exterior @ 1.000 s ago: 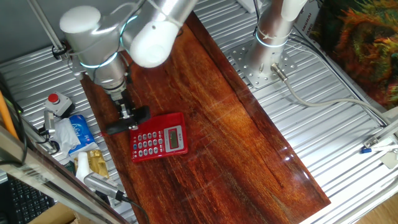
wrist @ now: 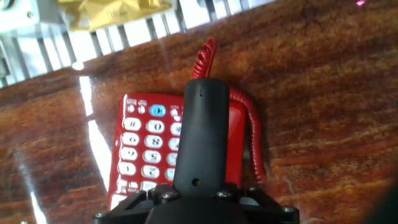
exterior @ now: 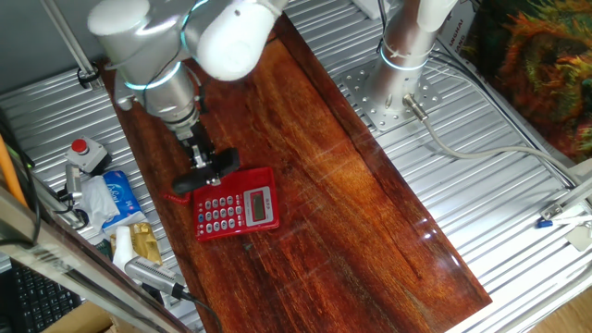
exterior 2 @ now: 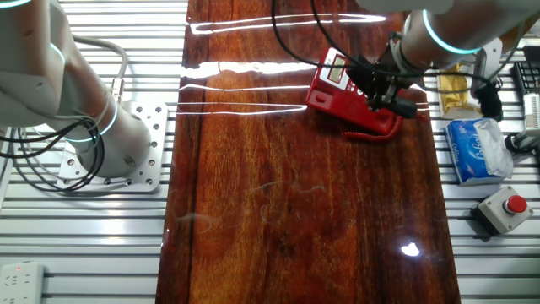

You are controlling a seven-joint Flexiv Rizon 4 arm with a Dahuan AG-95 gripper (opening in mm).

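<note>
A red desk telephone [exterior: 237, 205] with light keys and a small display lies on the wooden table. Its black handset [wrist: 202, 137] is off the base, held crosswise by my gripper, which is shut around its middle. In exterior view 1 the handset [exterior: 190, 179] hangs over the phone's edge on the side away from the display. The wrist view has it covering part of the keypad; a red coiled cord [wrist: 255, 137] runs from its far end and down beside the base. Whether the handset touches the phone cannot be told.
Beyond the table edge stand a blue-and-white tissue pack [exterior 2: 477, 150], a gold packet [exterior 2: 454, 93] and a red stop button on a box [exterior 2: 504, 209]. The table [exterior 2: 278, 211] is otherwise bare. Black cables cross in front of the arm in exterior view 2.
My gripper and the handset have shifted a little rightward in exterior view 1, closer over the phone. More of the red cord shows beside the handset. The phone base has stayed put.
</note>
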